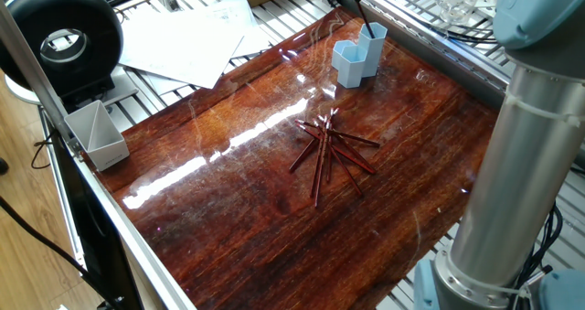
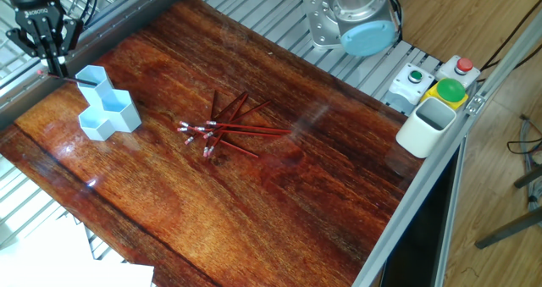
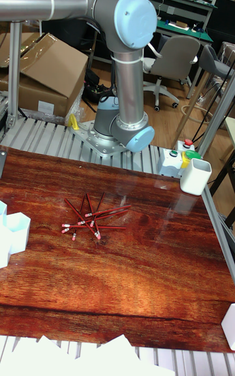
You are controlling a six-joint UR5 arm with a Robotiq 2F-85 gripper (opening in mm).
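In exterior view 2 my gripper [image 2: 58,68] is at the upper left, shut on a dark pencil [image 2: 74,80]. The pencil slants, its lower end at the mouth of the tallest cell of a pale blue holder with hexagonal cells [image 2: 118,116]. Exterior view 1 also has the held pencil [image 1: 366,19] reaching down to the holder [image 1: 350,71]; how deep its tip sits cannot be told. Several dark red pencils [image 1: 322,164] lie crossed in a loose pile mid-table, white-ended tips bunched together. Exterior view 3 cuts the gripper off and shows only part of the holder [image 3: 17,231].
A white cup [image 2: 426,127] stands at the table's edge beside the control buttons [image 2: 451,90]. An angular white container [image 1: 97,136] sits at another edge. Papers [image 1: 187,45] lie outside the wooden table [image 1: 228,219]. Broad bare wood surrounds the pencil pile.
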